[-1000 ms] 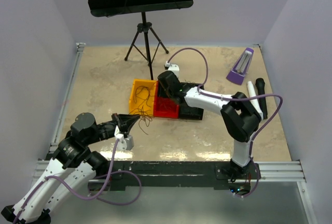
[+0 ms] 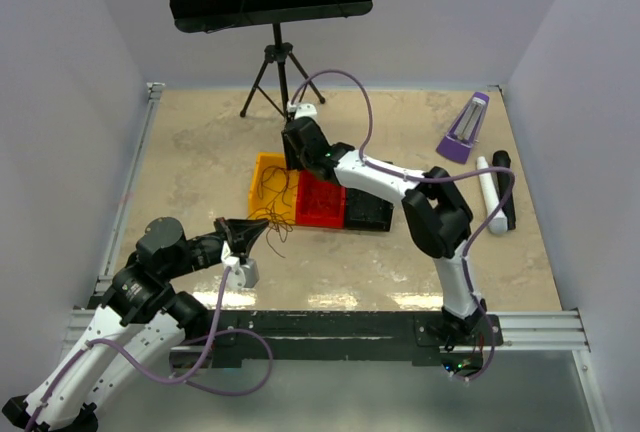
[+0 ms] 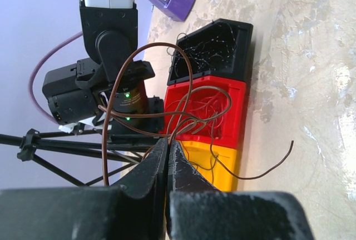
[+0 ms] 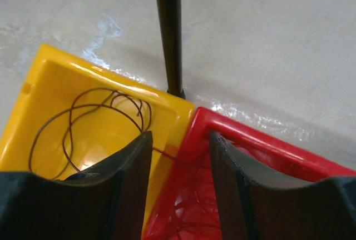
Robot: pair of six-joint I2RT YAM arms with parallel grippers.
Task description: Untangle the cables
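A loose tangle of thin brown cable (image 3: pixel 207 119) bunches at the tips of my left gripper, which is shut on a strand of it. From there one loose end curls out over the table, and other loops reach the yellow bin (image 2: pixel 253 195). More cable (image 4: pixel 89 105) lies coiled inside that bin. My right gripper is open above the wall between the yellow bin and the red bin (image 4: pixel 267 140). A thin strand runs across behind its fingers (image 4: pixel 140 159); I see nothing gripped there.
Thin dark wires lie in the black bin (image 3: pixel 214 51) beside the red one. Behind the bins stands a black music stand (image 2: pixel 280 52). A purple holder (image 2: pixel 463 128), a white cylinder (image 2: pixel 491 195) and a black one (image 2: pixel 504 190) occupy the right side. The table's left part is clear.
Over the last second my right arm swung left, bringing its gripper from the red bin toward the yellow bin. The left arm has stayed still with the cable.
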